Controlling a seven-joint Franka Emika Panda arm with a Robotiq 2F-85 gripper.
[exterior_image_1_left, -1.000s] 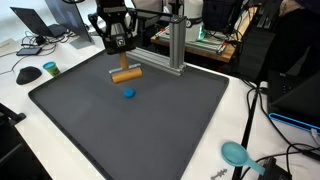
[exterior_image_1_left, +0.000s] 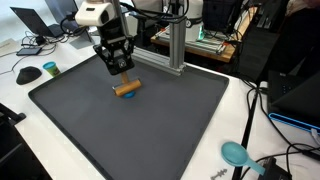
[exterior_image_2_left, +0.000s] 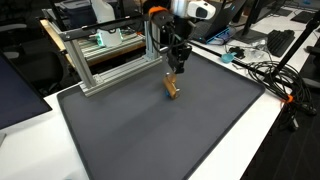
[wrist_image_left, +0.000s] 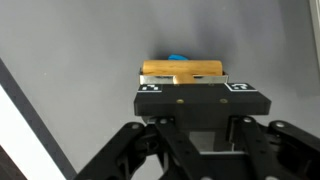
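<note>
A wooden mallet-like piece (exterior_image_1_left: 128, 89), with a round crosspiece and a short handle, hangs head down from my gripper (exterior_image_1_left: 122, 70). The gripper is shut on the handle. In exterior view 2 the wooden piece (exterior_image_2_left: 171, 88) appears low over the dark table. From the wrist, its crosspiece (wrist_image_left: 182, 68) lies across the view just beyond the gripper. A small blue object (exterior_image_1_left: 129, 96) shows at the crosspiece's lower edge, partly covered, and a blue sliver (wrist_image_left: 179, 57) peeks out past the wood. Whether wood and blue object touch, I cannot tell.
The dark grey tabletop (exterior_image_1_left: 130, 135) is otherwise clear. A metal frame (exterior_image_2_left: 110, 75) stands along one edge. Outside the table are a green cup (exterior_image_1_left: 51, 69), a dark cap-like object (exterior_image_1_left: 29, 75) and a turquoise item (exterior_image_1_left: 238, 156).
The gripper has come down and toward the camera with the wooden piece. The crosspiece now overlaps the blue object, which earlier lay fully visible on the table. The blue object has not visibly moved.
</note>
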